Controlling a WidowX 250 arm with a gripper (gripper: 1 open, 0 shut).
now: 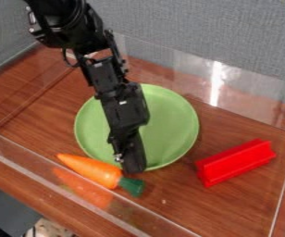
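Observation:
An orange toy carrot (86, 168) with a green top lies along the front of the tray, just below a green plate (170, 125). The black gripper (132, 163) hangs over the plate's lower left, a little above the carrot's green end, and looks shut, with nothing visible between its fingers.
A red block (234, 162) lies to the right of the plate. Clear low walls surround the wooden floor (46, 102), which is free at the left and around the red block. A grey padded wall rises behind.

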